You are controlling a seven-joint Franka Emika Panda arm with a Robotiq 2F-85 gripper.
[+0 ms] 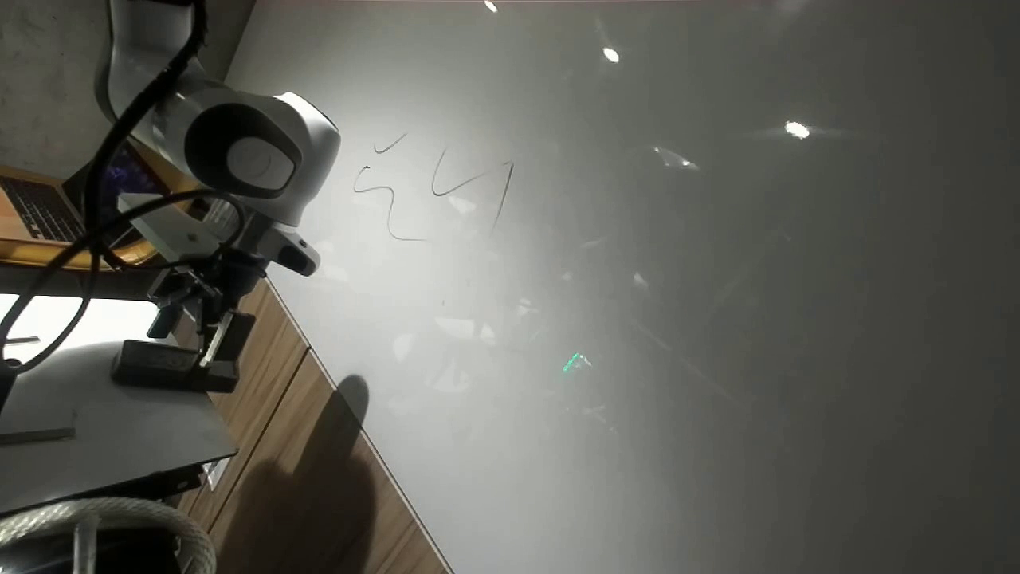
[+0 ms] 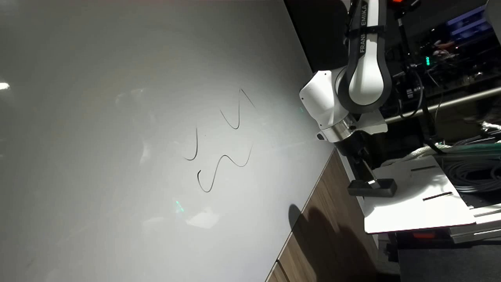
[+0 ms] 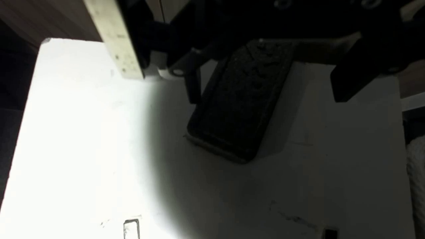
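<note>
A dark, block-shaped eraser (image 1: 158, 363) lies on the pale shelf (image 1: 115, 421) at lower left in the first exterior view. My gripper stands open above it, and nothing is held. In the wrist view the left fingertip appears close to the left long edge of the eraser (image 3: 243, 115), while the right one is well out past its other side. Just how high the fingers are over the shelf is hard to judge. On the grey-white board (image 1: 669, 430) are thin dark pen strokes (image 1: 390, 206), which also show in the second exterior view.
Wooden panels (image 1: 277, 421) run along the board's lower edge beside the shelf. A light-coloured strip (image 3: 113, 39) hangs beside the left finger. Narrow slots (image 2: 437, 196) cut the shelf, whose surface around the eraser is otherwise mostly clear. Black cables (image 1: 96, 163) hang along the arm.
</note>
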